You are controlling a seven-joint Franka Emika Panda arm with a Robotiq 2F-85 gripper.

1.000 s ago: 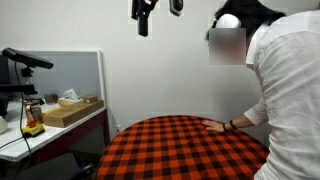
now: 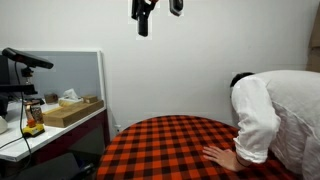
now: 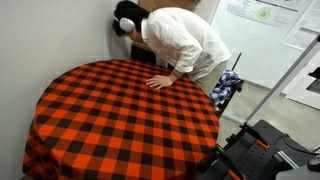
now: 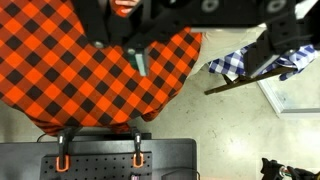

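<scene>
My gripper (image 2: 159,22) hangs at the top of exterior view 1, high above the table. Its two dark fingers (image 2: 143,18) stand apart, and only wall shows between them. Below spreads a round table (image 3: 110,115) under a red and black checked cloth. No loose object shows on the cloth in the exterior views. In the wrist view, blurred dark gripper parts fill the top, with a small green and grey piece (image 4: 138,60) over the cloth; what it belongs to is unclear.
A person in a white shirt (image 3: 185,40) bends low at the far side, one hand (image 2: 222,157) on the cloth. Left of the table, a side desk carries a cardboard box (image 2: 70,114). A black perforated mounting plate (image 4: 97,165) borders the table.
The person has bent down and to the right behind the table edge, head now mostly hidden, with a hand nearer on the cloth. My gripper has not visibly moved.
</scene>
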